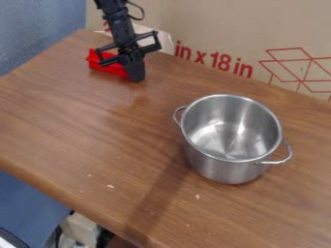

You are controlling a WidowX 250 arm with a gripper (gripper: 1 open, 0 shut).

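Observation:
A red block (103, 61) lies near the back left of the wooden table. My black gripper (132, 66) is low over its right part, tilted down and covering much of it; its fingers look drawn together, and whether anything is between them is hidden. A steel pot (230, 136) with two handles stands on the right side of the table.
The table's middle and front left (77, 145) are bare. A cardboard backing (246, 39) with printed lettering stands behind the table. A blue surface shows beyond the left edge.

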